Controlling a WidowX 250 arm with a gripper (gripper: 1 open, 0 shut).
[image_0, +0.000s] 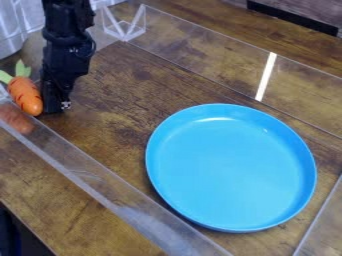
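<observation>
My black gripper reaches down at the upper left, low over the wooden surface beside a toy carrot with pale green leaves, which lies against the clear side wall at the left edge. Its fingertips are partly hidden behind or against the carrot, so I cannot see clearly what is between them. A round blue plate lies at the right.
Clear plastic walls run diagonally along the lower left and across the upper right. Bare wood lies open between the gripper and the plate. A white object sits in the top-left corner.
</observation>
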